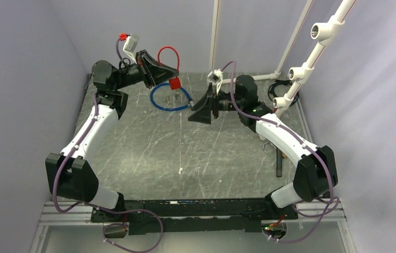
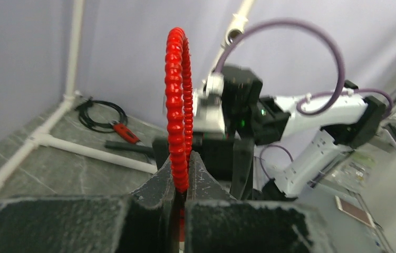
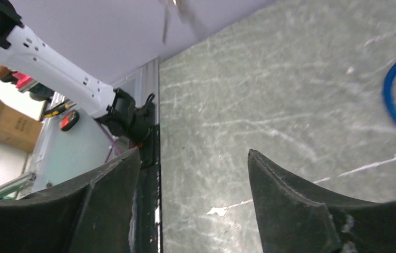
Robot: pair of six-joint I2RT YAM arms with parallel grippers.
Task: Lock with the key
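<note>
The red lock body [image 1: 175,83] hangs at the tip of my left gripper [image 1: 173,74], which is shut on it high over the back of the table. Its beaded red shackle [image 2: 174,105] arches up over the fingers in the left wrist view. A small pale, shiny thing [image 1: 176,96] shows just below the lock; whether it is a key I cannot tell. Right of the lock and apart from it, my right gripper [image 1: 206,106] stands open. In the right wrist view there is nothing between its fingers.
A blue cable ring [image 1: 170,109] lies on the grey table [image 1: 148,158] under the lock. At the right are a black coil [image 1: 282,94], a dark bar [image 1: 279,162] and white pipes [image 1: 300,71]. The table's front middle is free.
</note>
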